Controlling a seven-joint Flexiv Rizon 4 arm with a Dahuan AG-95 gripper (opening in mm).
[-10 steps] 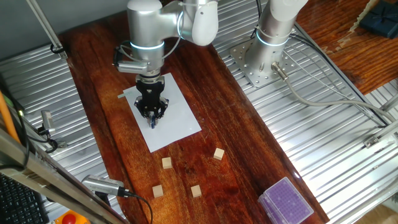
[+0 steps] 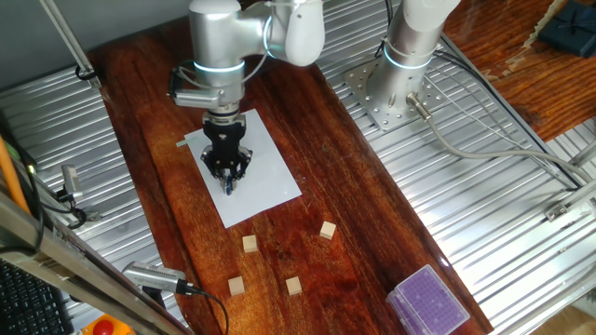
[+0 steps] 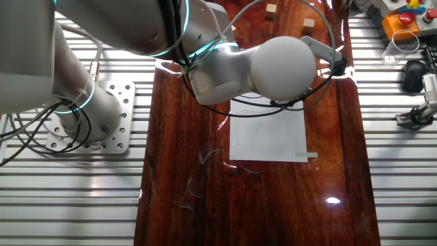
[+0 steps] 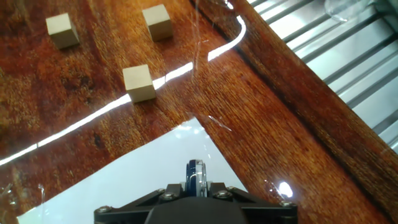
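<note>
A white sheet of paper (image 2: 270, 177) lies on the dark wooden table, its near corner pointing toward the wooden blocks. Over the left part of the sheet, my gripper (image 2: 228, 175) points down, shut on a slim dark-blue object (image 4: 196, 177) that looks like a pen or marker. Its blue end sticks out beyond the fingers, low over the paper; whether it touches the sheet I cannot tell. No marks show on the bare paper (image 3: 266, 140). In exterior view 2 the arm hides the gripper.
Several small wooden blocks, one of them a nearby cube (image 4: 139, 83), stand in front of the paper. A purple box (image 2: 428, 302) sits at the table's near right corner. A camera (image 2: 156, 276) with a cable stands at the left edge. Bare wood lies right of the sheet.
The arm and gripper have shifted very slightly at most; the blue object is still in the fingers. Paper, blocks and box are where they were.
</note>
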